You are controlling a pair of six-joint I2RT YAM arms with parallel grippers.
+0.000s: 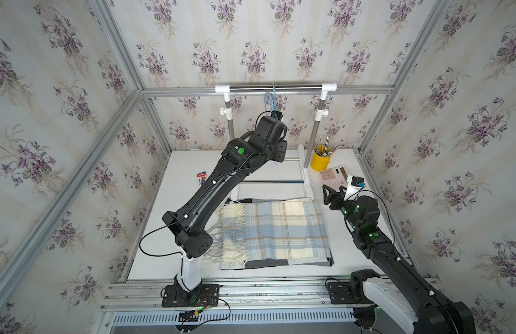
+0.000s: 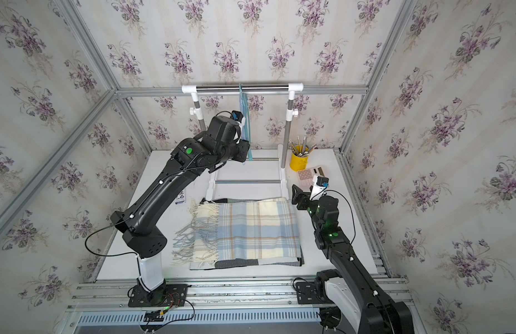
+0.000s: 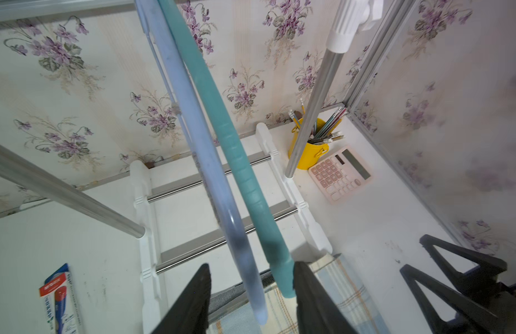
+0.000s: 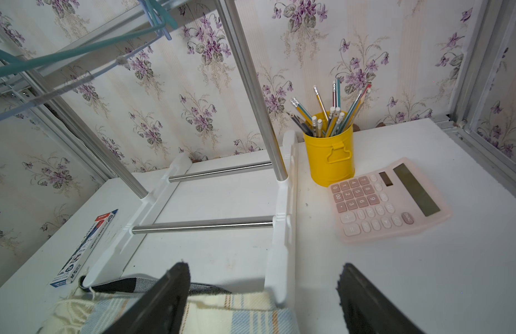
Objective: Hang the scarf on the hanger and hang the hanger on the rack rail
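The plaid scarf [image 1: 283, 228], cream, blue and tan with long fringe at its left end, lies flat on a darker cloth on the table. A teal hanger [image 3: 236, 153] and a pale violet-blue hanger [image 3: 210, 172] hang from the rack's top bar [image 1: 258, 88]. My left gripper is at the hangers' lower ends. Its fingers [image 3: 192, 303] stand apart, with both hanger ends showing in the gap; contact cannot be told. At the table's right side my right gripper is open and empty, near the scarf's far right corner.
A yellow pencil cup [image 4: 330, 156] and a pink calculator [image 4: 380, 203] occupy the back right. The rack's uprights [image 4: 252, 89] flank the hangers. At the left lies a small box [image 3: 63, 303]. Bare table shows along the right side.
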